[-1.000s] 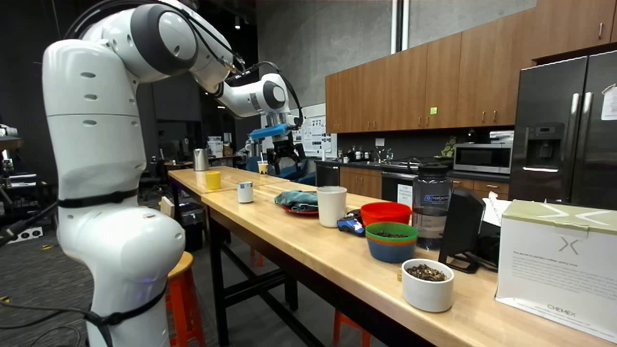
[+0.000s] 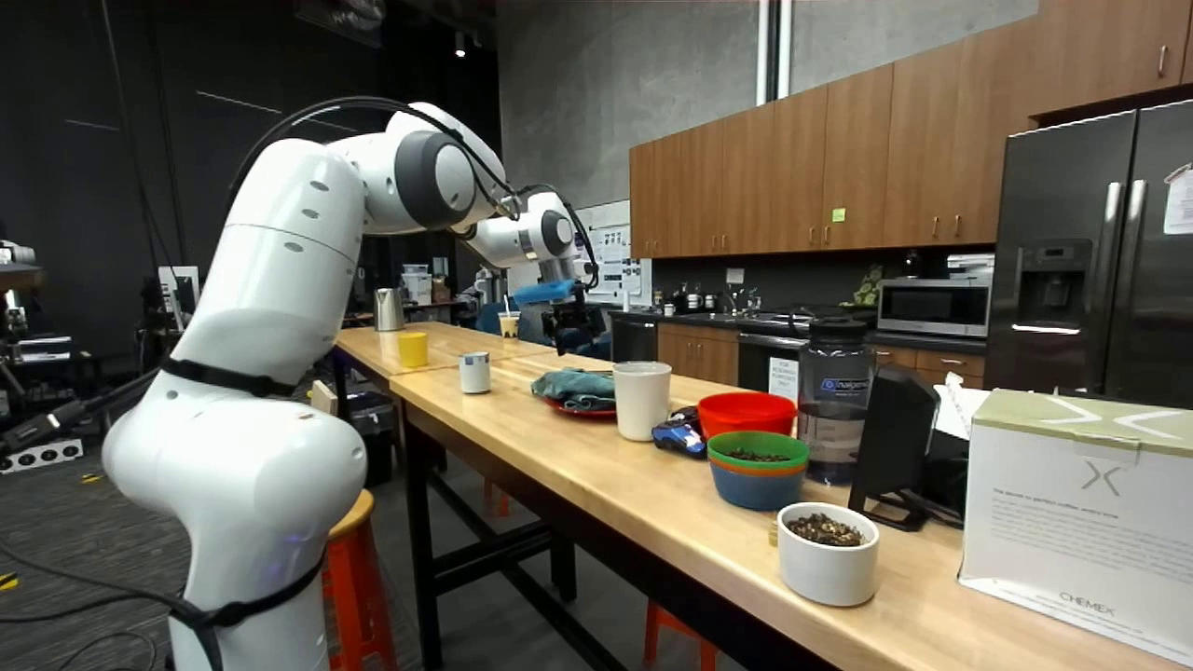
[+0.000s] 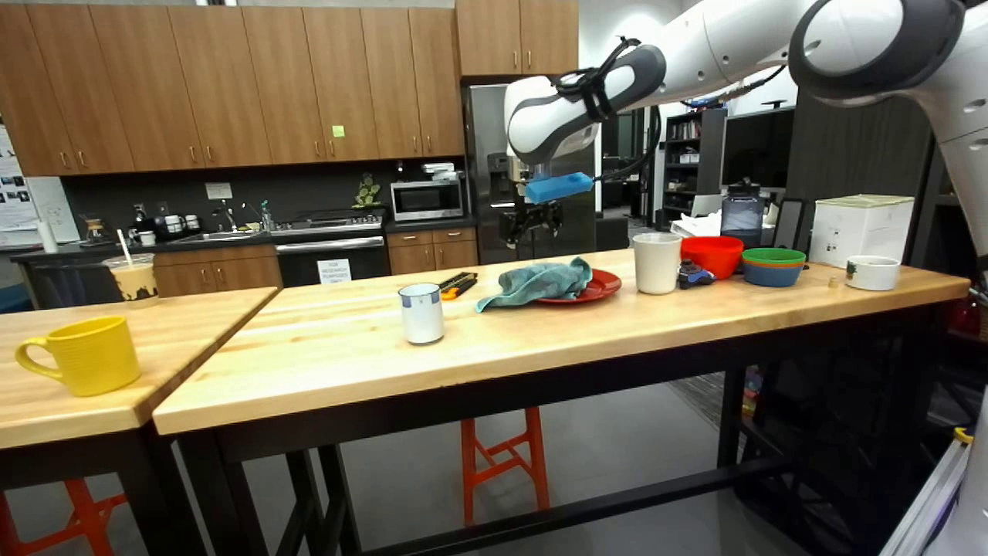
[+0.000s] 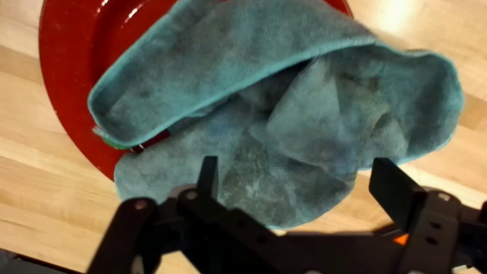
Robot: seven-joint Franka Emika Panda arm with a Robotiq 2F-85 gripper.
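A crumpled teal cloth [image 4: 237,73] lies partly across a red plate [image 4: 66,86] and partly on the wooden table. The wrist view looks down on both, the cloth spilling past the plate's lower right rim. My gripper is open above the cloth's near part, its two dark fingers wide apart with nothing held. In exterior view 2 the gripper [image 3: 532,222] hangs clearly higher than the cloth [image 3: 539,281] and the plate [image 3: 597,286]. A bit of something green shows under the cloth's left corner; what it is stays hidden.
Right of the plate in exterior view 2 stand a white cup [image 3: 657,263], a red bowl [image 3: 713,255] and stacked bowls [image 3: 773,267]. To the left are a white mug [image 3: 422,313] and dark-and-orange tools [image 3: 458,286]. The table's front left is bare.
The arm has reached forward and lower, carrying the open gripper to the right in exterior view 1. Cloth, plate and the other tabletop things appear unmoved.
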